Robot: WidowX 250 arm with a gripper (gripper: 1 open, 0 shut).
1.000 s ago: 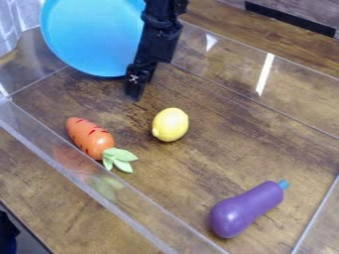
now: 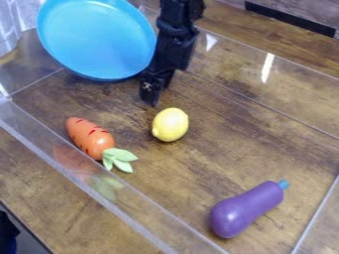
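Observation:
A black gripper [image 2: 157,81] hangs at the top middle, low over the wooden floor just right of a large light-blue round plate or lid [image 2: 87,36], which is tilted up at the back left. The gripper is open; its fingers are dark and partly blurred. Below and right of it lies a yellow lemon [image 2: 169,124]. An orange toy carrot [image 2: 90,137] with pale green leaves lies at the left, and a purple eggplant [image 2: 248,209] at the bottom right.
Clear walls edge the wooden work area [image 2: 259,119] along the left and back. The floor on the right, between the lemon and the back wall, is free.
The gripper has moved slightly to the right. The blue plate has shifted and changed its tilt a little at the back left. The lemon, carrot and eggplant have not moved.

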